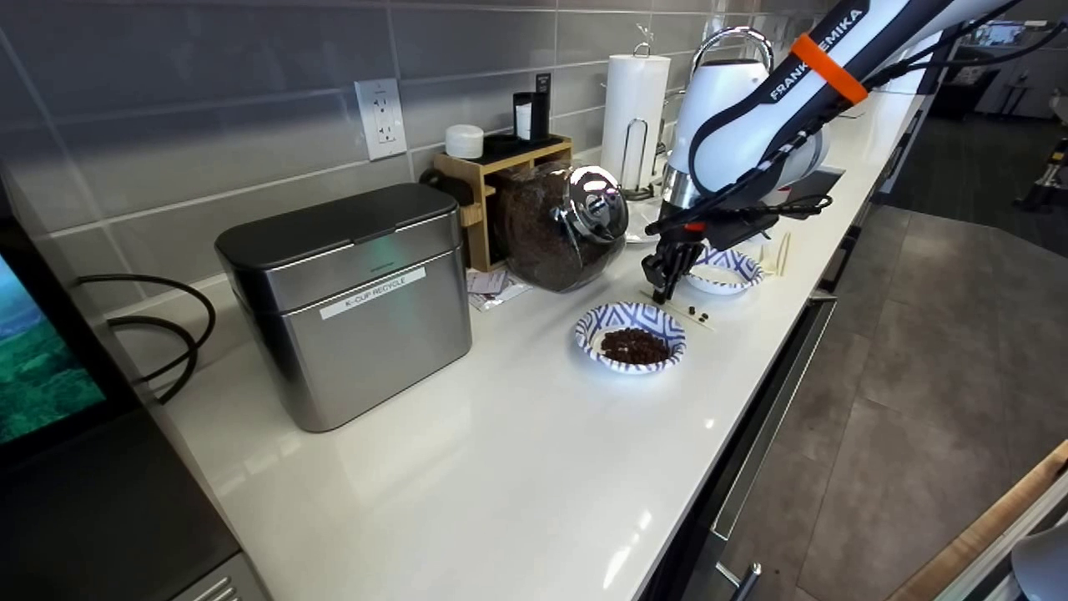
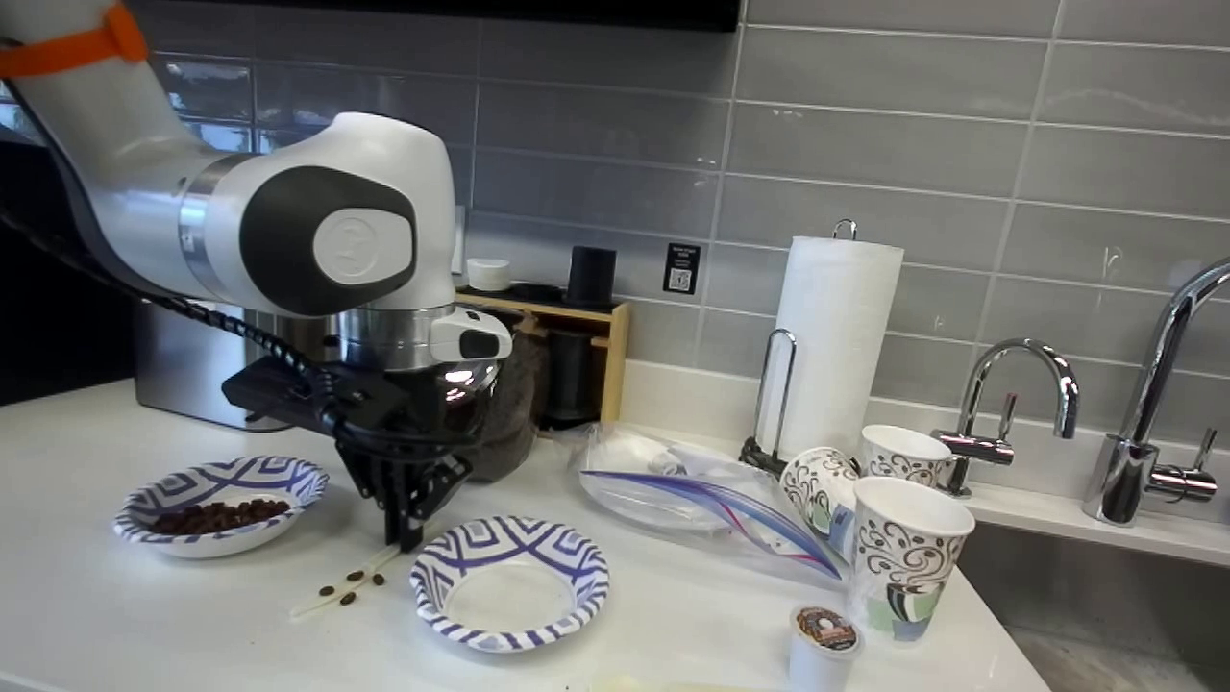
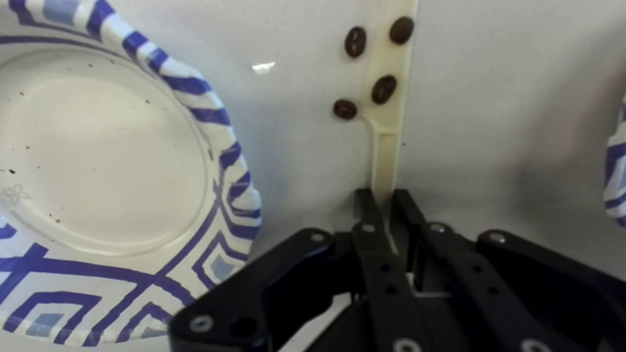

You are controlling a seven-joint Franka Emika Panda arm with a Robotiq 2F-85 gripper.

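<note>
Low over the counter, my gripper is shut on a thin cream plastic knife (image 3: 385, 158). The knife's wider part runs away from the fingers, and its far end is cut off in the wrist view. Two coffee beans (image 3: 384, 89) rest on it, and two others (image 3: 345, 109) lie on the counter along its left side. An almost empty patterned paper bowl (image 2: 507, 588) with a few dark specks is on one side of the gripper. On the other side stands a matching bowl (image 2: 219, 490) holding a pile of coffee beans (image 1: 635, 345).
Behind the arm are a tilted glass jar (image 1: 556, 225) and a wooden shelf (image 2: 614, 358). Paper cups (image 2: 908, 554), a plastic bag (image 2: 692, 496) and a coffee pod (image 2: 822, 646) occupy the sink side. Bare counter (image 1: 481, 441) stretches in front of the steel bin (image 1: 350, 310).
</note>
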